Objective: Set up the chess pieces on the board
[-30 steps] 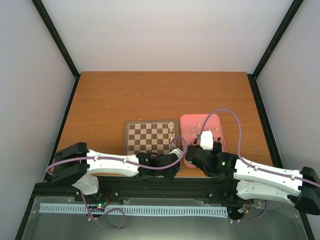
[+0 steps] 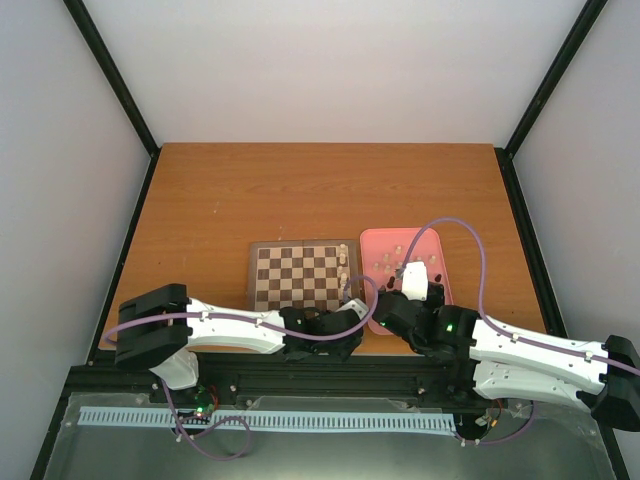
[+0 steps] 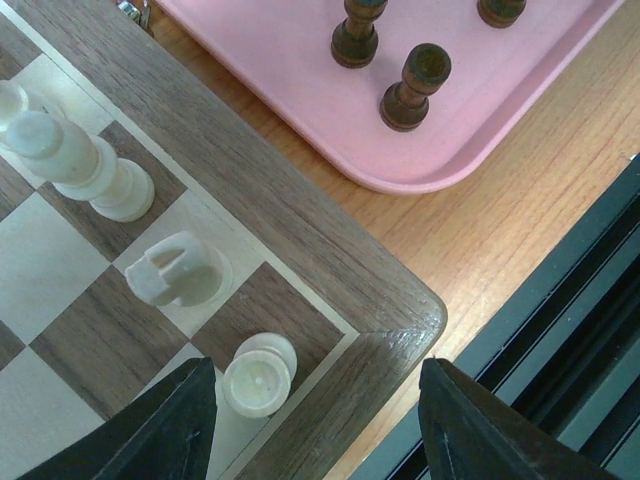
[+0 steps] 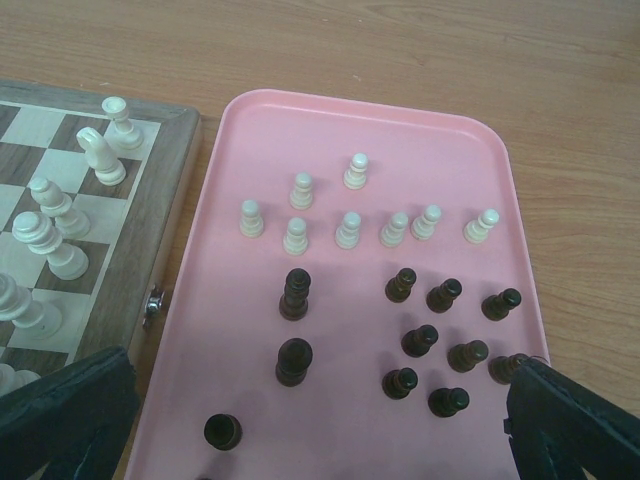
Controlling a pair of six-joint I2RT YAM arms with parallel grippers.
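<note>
A white rook [image 3: 258, 384] stands upright on the dark corner square of the chessboard [image 3: 400, 310], a little off its middle. Beside it along the edge row are a white knight [image 3: 178, 270] and a taller white piece [image 3: 100, 165]. My left gripper is open above this corner, empty, with the rook close to its left finger [image 3: 180, 425]. Over the pink tray [image 4: 420, 112] my right gripper is open too, nothing between its fingers. Another white rook [image 4: 122, 122] and knight [image 4: 100, 155] stand at the board's far corner.
Inside the tray, several white pawns [image 4: 347, 230] stand toward the back, and several dark pieces [image 4: 293, 362] stand nearer. A metal clasp [image 4: 152, 303] sticks out from the board's side toward the tray. The table [image 2: 300, 190] behind the board is clear.
My left arm has shifted slightly. The rook has stayed on its square. The right arm has barely moved; both grippers remain open.
</note>
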